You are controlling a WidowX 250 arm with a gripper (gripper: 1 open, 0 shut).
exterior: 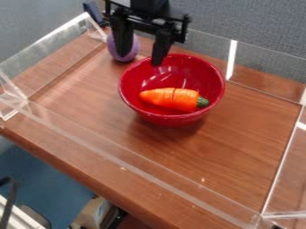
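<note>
My black gripper (141,47) hangs at the top centre, open, its two fingers apart with nothing visible between them, above and left of a red bowl. An orange toy carrot (169,97) with a green tip lies inside the red bowl (192,73). A purple round object (121,51) sits on the table at the back, partly hidden behind the gripper's left finger.
The wooden table (103,150) is ringed by clear low walls (282,193). Its front and right parts are bare. A grey wall stands behind, and the floor with some clutter shows at lower left.
</note>
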